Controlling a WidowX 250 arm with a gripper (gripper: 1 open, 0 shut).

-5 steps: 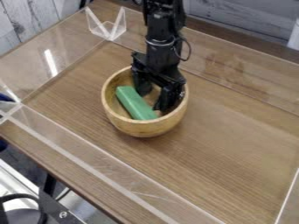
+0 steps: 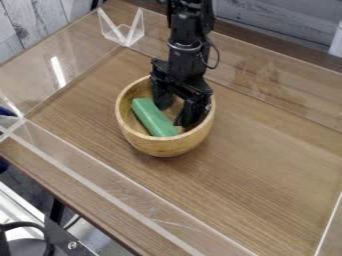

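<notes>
A wooden bowl point(image 2: 164, 144) sits on the wooden table, holding a green oblong object point(image 2: 154, 119) in its left part. My black gripper point(image 2: 181, 104) reaches down from the top into the back and right of the bowl. Its fingers are dark against dark shapes in the bowl, so whether they are open or grip anything cannot be made out.
A clear angular object point(image 2: 122, 29) stands at the back left. The table point(image 2: 261, 160) is bare to the right and front. Black cables lie off the table's edge at the lower left.
The gripper has shifted very slightly within the bowl; the bowl and green object look unmoved.
</notes>
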